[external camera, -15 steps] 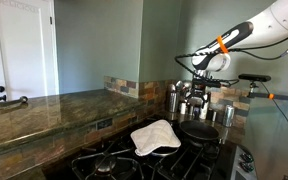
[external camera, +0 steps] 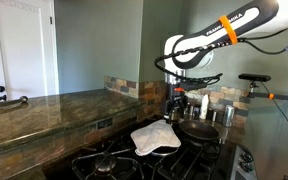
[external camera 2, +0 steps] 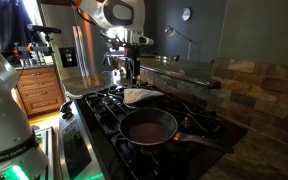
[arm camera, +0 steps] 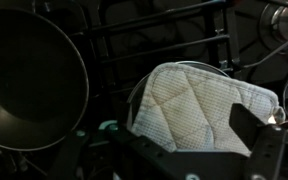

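Note:
A white quilted cloth (arm camera: 198, 106) lies over the stove grates, partly covering a round metal rim, in the wrist view. In exterior view 1 the white cloth (external camera: 155, 137) rests left of the dark frying pan (external camera: 199, 130). My gripper (external camera: 174, 115) hangs above the stove close to the cloth's far right side. It stands open, its dark fingers (arm camera: 248, 126) spread across the lower part of the wrist view, with nothing seen held between them. Exterior view 2 shows the gripper (external camera 2: 131, 80) above the cloth (external camera 2: 137, 96).
The frying pan (arm camera: 29, 80) fills the left of the wrist view; its handle (external camera 2: 201, 142) points right in exterior view 2. Bottles and canisters (external camera: 212, 114) stand behind the stove. A long countertop (external camera: 54, 112) to the left is largely bare.
My arm has swung left in exterior view 1, carrying the gripper from above the pan's area toward the white cloth. Cloth and pan have stayed in place.

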